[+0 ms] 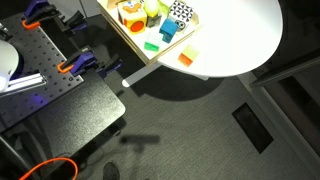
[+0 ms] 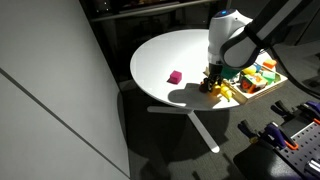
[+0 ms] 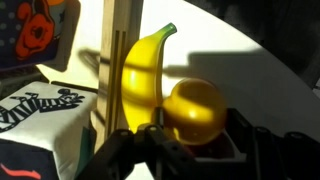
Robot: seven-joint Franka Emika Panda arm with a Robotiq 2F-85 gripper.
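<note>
In the wrist view my gripper is shut on a round orange toy [image 3: 195,108], one dark finger at each side of it. A yellow toy banana [image 3: 143,72] with a green tip lies close beside it to the left, along the wooden tray's edge [image 3: 107,60]. In exterior view 2 the gripper [image 2: 209,88] is low over the white table, at the tray's near left corner, with yellow-orange pieces partly hidden around it. Whether the round toy touches the table is hard to tell. Exterior view 1 does not show the gripper.
Several colored toys and blocks fill the wooden tray [image 2: 262,90], among them a patterned cube [image 3: 43,115]. A magenta block [image 2: 176,77] stands alone on the white round table [image 2: 160,60], whose left part is clear. The table's edge runs close to the gripper.
</note>
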